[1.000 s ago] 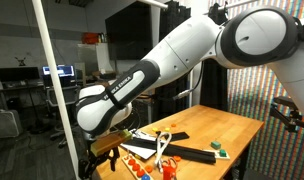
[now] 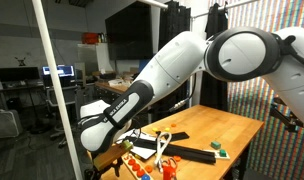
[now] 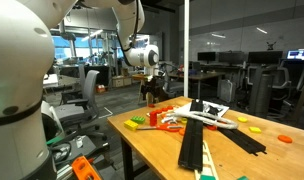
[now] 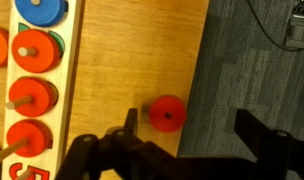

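Observation:
In the wrist view, a round red disc (image 4: 167, 114) with a small centre mark sits on the wooden table near its edge. My gripper is open, with the disc showing between its spread fingers, closer to the left one; nothing is gripped. How high the fingertips are above the disc, I cannot tell. To the left lies a pale wooden peg board (image 4: 69, 95) carrying a blue ring (image 4: 42, 10) and several red rings on pegs. From exterior view 2, the gripper (image 3: 150, 97) appears at the table's far end.
Dark floor (image 4: 217, 80) lies past the table edge, under the right finger. In exterior view 2, red and yellow items, a long black bar (image 3: 192, 145) and a white curved object (image 3: 214, 118) crowd the table's middle. Free tabletop (image 3: 247, 165) shows nearer the camera.
In exterior view 1, my gripper has moved down a little over the last second, and the wrist has come down with it. The table items look unmoved.

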